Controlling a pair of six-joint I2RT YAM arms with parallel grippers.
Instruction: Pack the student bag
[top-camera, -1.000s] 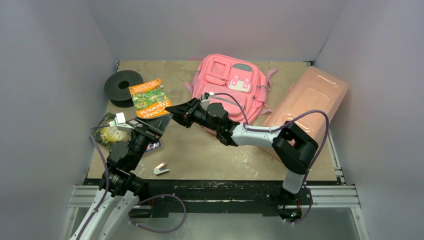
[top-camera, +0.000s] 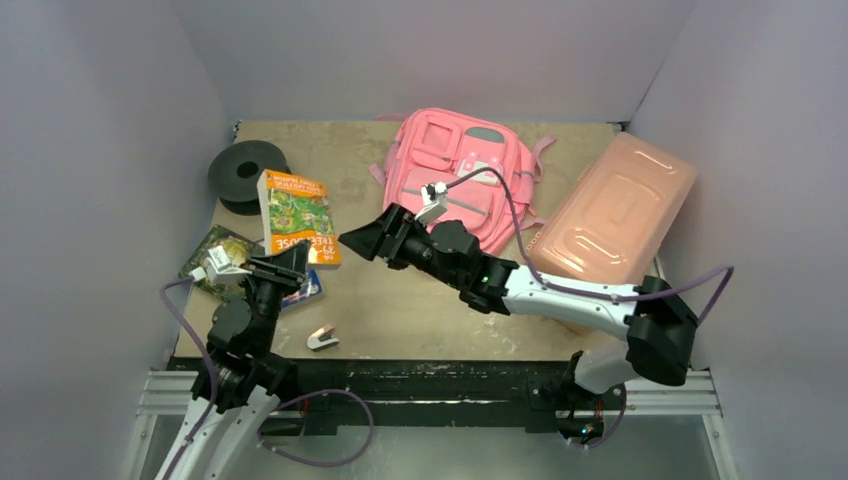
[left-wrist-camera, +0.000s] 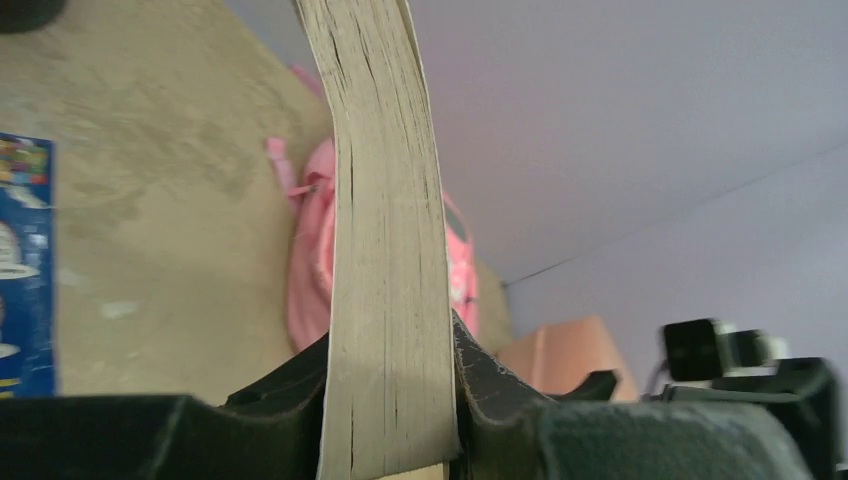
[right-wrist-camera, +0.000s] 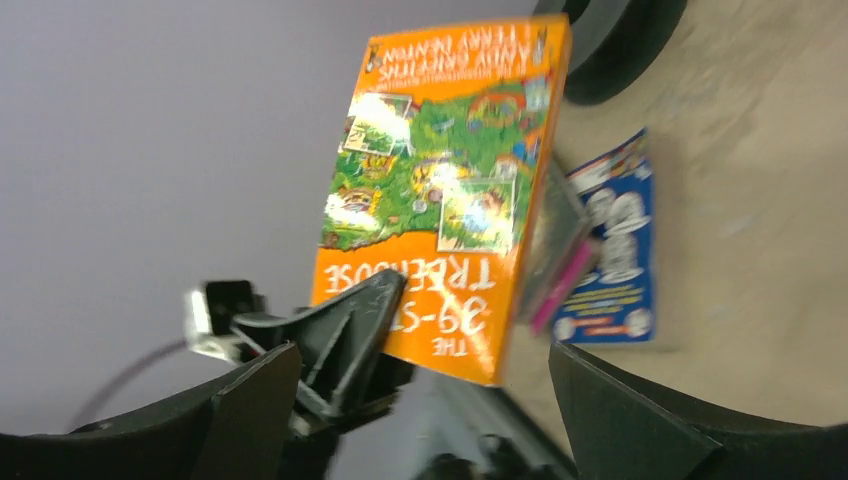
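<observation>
An orange and green book (top-camera: 298, 212) is held up by my left gripper, whose fingers are shut on its thick page edge. The front cover of that orange book (right-wrist-camera: 440, 185) faces the right wrist view. My right gripper stands open and apart from the book, nothing between its fingers. In the top view the right gripper (top-camera: 362, 240) is just right of the book. The pink backpack (top-camera: 455, 165) lies at the back centre. Below the held book lie a blue book (right-wrist-camera: 612, 250), a dark-covered book (top-camera: 215, 262) and a pink-edged book (right-wrist-camera: 568, 285).
A black spool (top-camera: 246, 176) stands at the back left. A large translucent box (top-camera: 622, 210) fills the right side. A small stapler-like object (top-camera: 322, 338) lies near the front edge. The table (top-camera: 400, 325) is otherwise bare in front of the backpack.
The right gripper, shut on the book's spine before, has let go and pulled away to the right.
</observation>
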